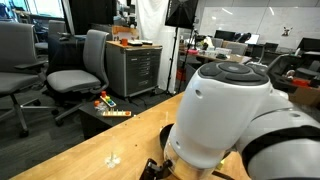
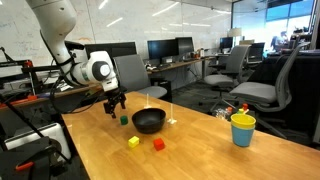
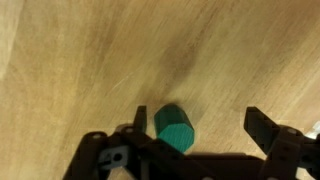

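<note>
In the wrist view a dark green block [image 3: 174, 128] stands on the wooden table, between the spread fingers of my gripper and nearer the left one. My gripper is open and holds nothing. The second exterior view shows the green block [image 2: 124, 120] close to the gripper [image 2: 113, 105], left of a black bowl [image 2: 150, 121]. A yellow block [image 2: 134, 141] and a red block [image 2: 158, 144] lie in front of the bowl. In the first exterior view the white arm covers most of this area.
A blue and yellow bucket [image 2: 243, 129] with things in it stands at the right of the table [image 2: 205, 160]. White upright sticks [image 2: 171, 112] rise near the bowl. The table's front is clear.
</note>
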